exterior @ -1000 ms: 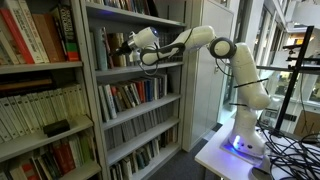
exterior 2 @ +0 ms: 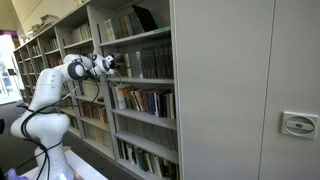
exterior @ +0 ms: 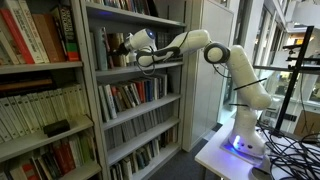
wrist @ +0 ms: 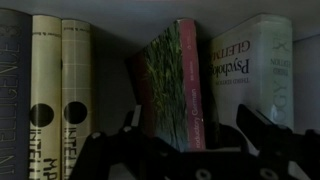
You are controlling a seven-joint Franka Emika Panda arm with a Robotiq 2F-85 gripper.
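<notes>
In the wrist view, a book with a pink spine (wrist: 191,85) and a cover of green grass leans on the shelf. My gripper stands open in front of it. One dark finger (wrist: 131,122) is to the left of this book and the other lies to its right, before a pale Psychology book (wrist: 262,70). Contact with the pink book cannot be made out in the dim light. From outside, the gripper (exterior: 122,46) appears at an upper shelf of the bookcase; its fingers are too small to read there.
Two cream books (wrist: 76,95) and a dark book (wrist: 14,90) stand upright to the left, with a dark gap before the pink one. Shelf boards (exterior: 130,71) lie above and below the row. A white table (exterior: 220,158) is by the arm's base.
The arm's forearm and wrist sit slightly lower than about a second ago, still at the same shelf. No book has visibly moved.
</notes>
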